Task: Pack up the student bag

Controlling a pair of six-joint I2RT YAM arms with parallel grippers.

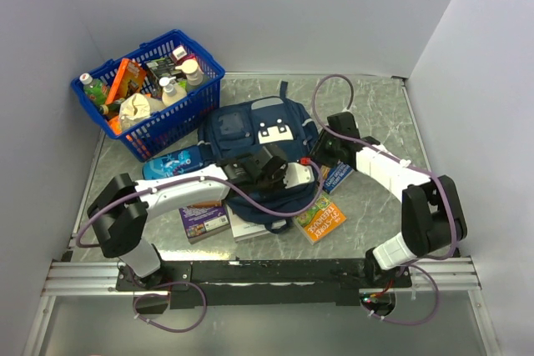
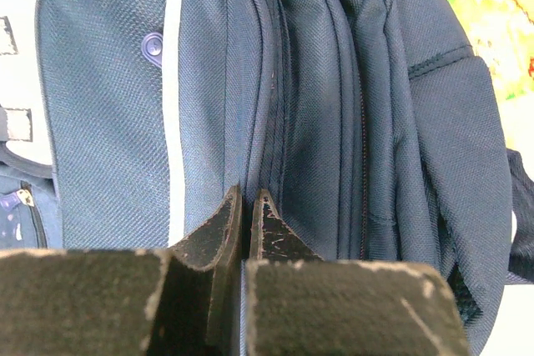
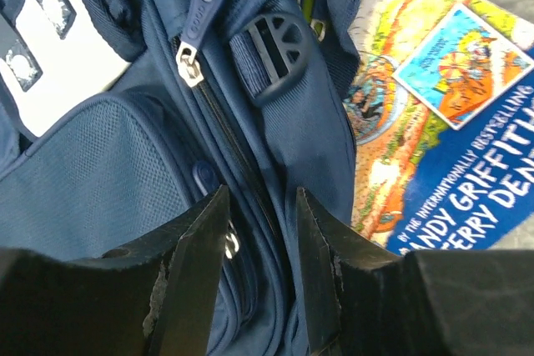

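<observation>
The dark blue backpack (image 1: 238,127) lies in the middle of the floor. My left gripper is shut on a fabric edge of it, over its front. My right gripper is open over the bag's right side, beside a zipper pull (image 3: 200,10) and a buckle (image 3: 275,56). Books lie round the bag: a blue one (image 3: 467,189) under its right edge, an orange one (image 1: 321,219) in front, a purple one (image 1: 202,219) and a white one (image 1: 249,229). A blue patterned case (image 1: 171,164) lies at its left.
A blue basket (image 1: 171,122) full of bottles and packets stands at the back left. Bare floor (image 1: 375,97) shows at the back right. Walls bound the area on the back and sides.
</observation>
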